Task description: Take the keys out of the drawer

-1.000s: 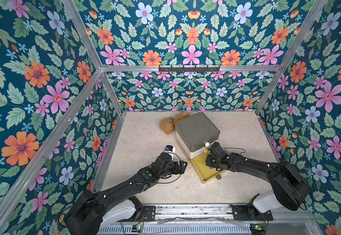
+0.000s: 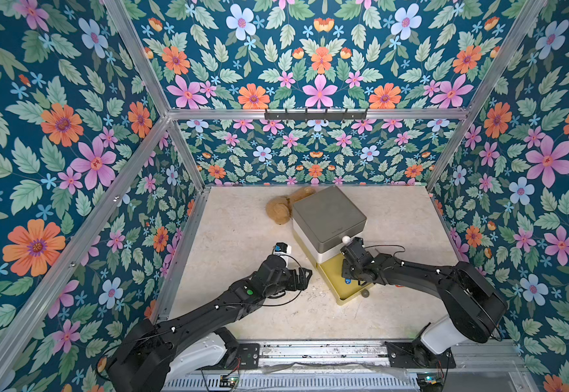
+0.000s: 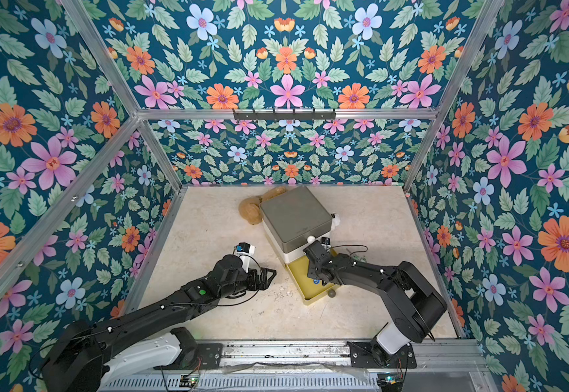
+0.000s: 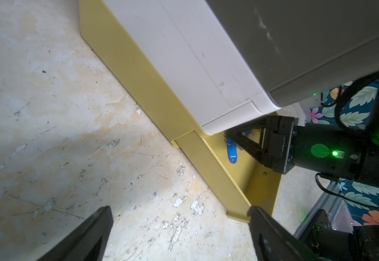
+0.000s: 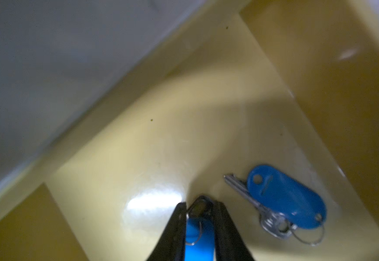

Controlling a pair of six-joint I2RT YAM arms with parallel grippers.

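Note:
The yellow drawer (image 2: 338, 300) stands pulled out of the white box with a grey top (image 2: 329, 217). On its floor lies a key (image 5: 259, 204) beside a blue tag (image 5: 287, 198), joined by a ring. Another blue tag (image 5: 199, 250) with a ring lies between the nearly closed fingers of my right gripper; whether they press on it cannot be made out. In the left wrist view this tag (image 4: 231, 151) shows below a fingertip, inside the drawer. My left gripper is open and empty over the bare table, left of the drawer.
A brown plush toy (image 2: 278, 209) lies against the box's far left side. A small round grey item (image 2: 364, 293) sits just right of the drawer. Bare table (image 2: 232, 228) extends to the left of the box.
My right gripper has shifted slightly left over the drawer. The left arm and box have not moved.

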